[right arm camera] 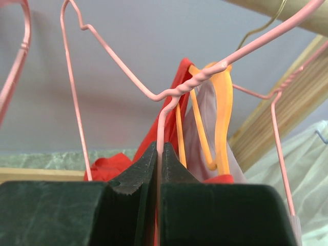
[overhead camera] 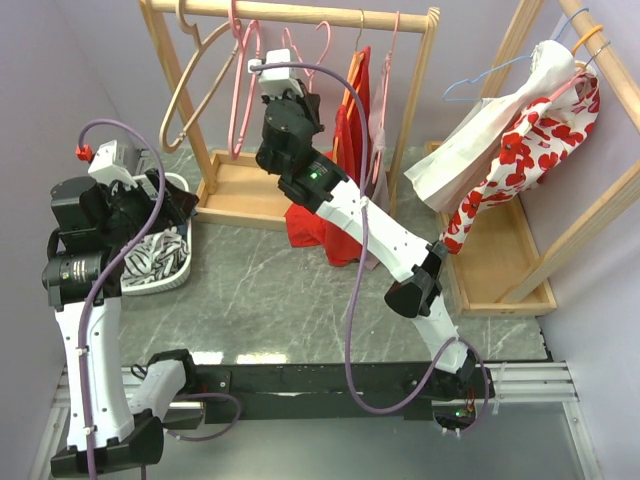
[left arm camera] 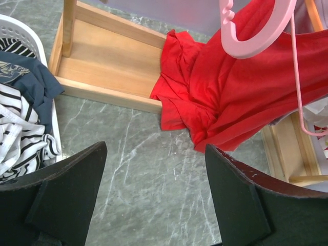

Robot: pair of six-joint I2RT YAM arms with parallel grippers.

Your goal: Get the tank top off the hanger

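Observation:
A red garment hangs on an orange hanger on the middle rack, its lower folds resting near the floor. A greyish-pink garment hangs beside it. My right gripper is shut on the vertical wire of a pink hanger, in front of the red garment. My left gripper is open, beside the laundry basket, with nothing between its fingers.
Other pink and wooden hangers hang at the rack's left. A second rack with patterned and white clothes stands at right. The marble floor in front is clear.

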